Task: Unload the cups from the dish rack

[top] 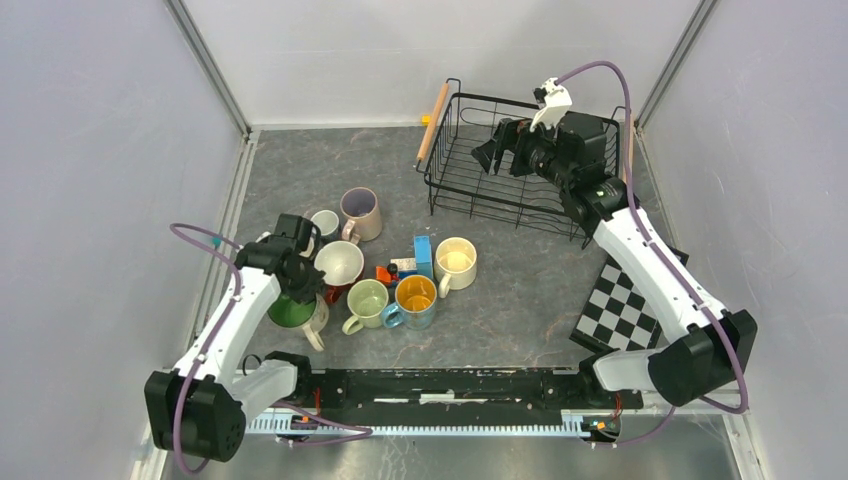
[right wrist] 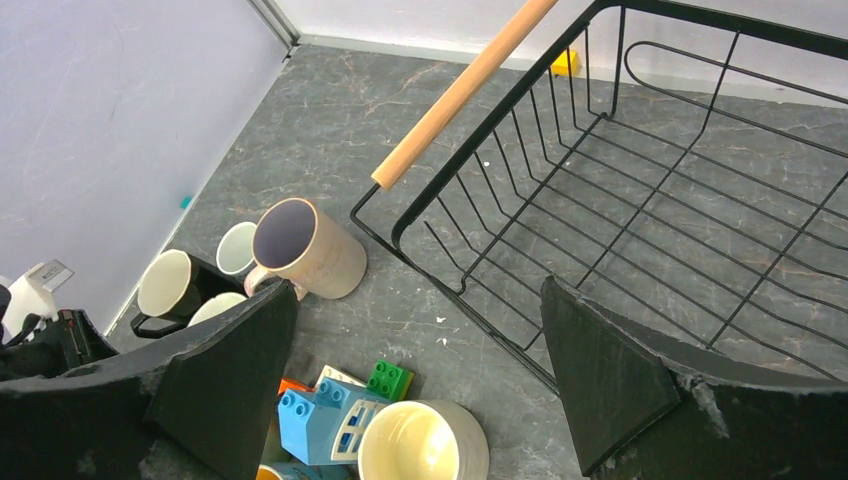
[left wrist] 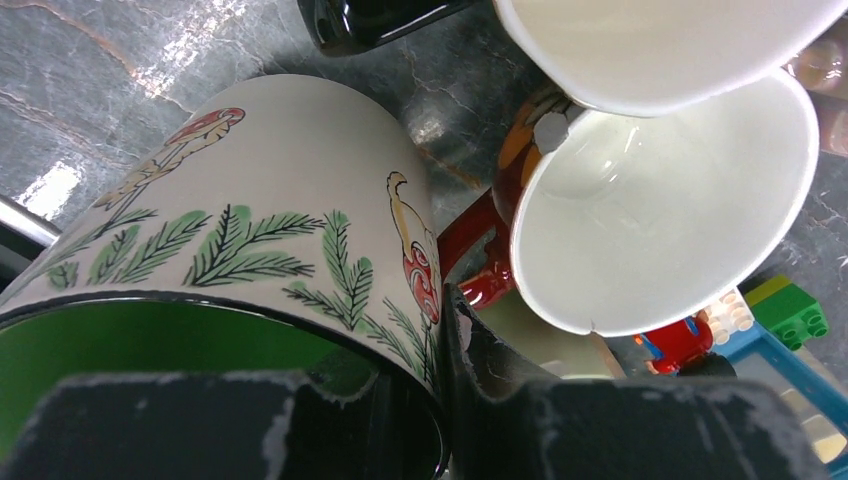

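Observation:
The white cup with a green inside and pine-branch drawings point(left wrist: 290, 180) has its rim pinched by my left gripper point(top: 312, 291), at the front left. It is tilted, its green mouth point(top: 288, 312) turned up and left. Beside it stand the white-lined red cup point(top: 340, 262) and the pale green cup point(top: 367, 299). Over the left part of the dish rack point(top: 465, 200), my right gripper hangs open with nothing between its fingers. No cup shows in the visible part of the rack.
Close together on the left stand a pink mug point(top: 362, 213), a small white cup point(top: 326, 222), a blue cup point(top: 415, 303) and a cream cup point(top: 456, 262), with toy bricks point(top: 423, 256) among them. A checkered board point(top: 618, 308) lies right. The middle front is clear.

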